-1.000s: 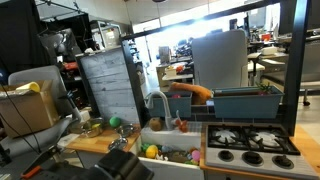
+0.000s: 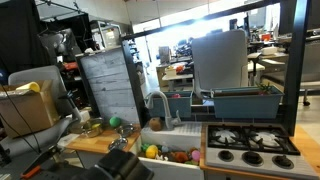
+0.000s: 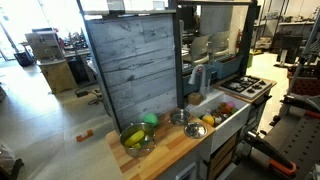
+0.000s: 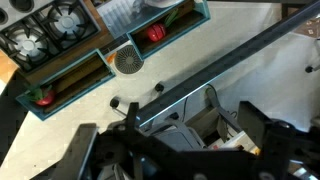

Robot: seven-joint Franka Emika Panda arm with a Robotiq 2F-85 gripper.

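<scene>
In the wrist view my gripper is open, its dark fingers spread along the bottom, with no object seen between them. Below them is dark grey and black hardware that I cannot make out. Coloured toy-food pieces (image 2: pixel 180 156) fill the sink (image 2: pixel 152 154) of a toy kitchen. A pot with yellow and green pieces (image 3: pixel 138 138) stands on the wooden counter (image 3: pixel 160 148), near small metal pans (image 3: pixel 180 117). A green round piece (image 3: pixel 151 119) lies behind the pot. I cannot pick out the gripper in the exterior views.
A four-burner stove (image 2: pixel 252 140) stands right of the sink, with a blue shelf box (image 2: pixel 245 107) behind it. The tall faucet (image 2: pixel 158 103) rises behind the sink. A grey panel (image 3: pixel 133 73) closes off the counter's back. Teal boxes (image 4: pixel 68 82) holding red pieces (image 4: pixel 157 32) show in the wrist view.
An orange-brown shape before the blue box and a red piece above the sink, both seen a second ago, are gone. More orange and red shows in the sink. My arm looks still.
</scene>
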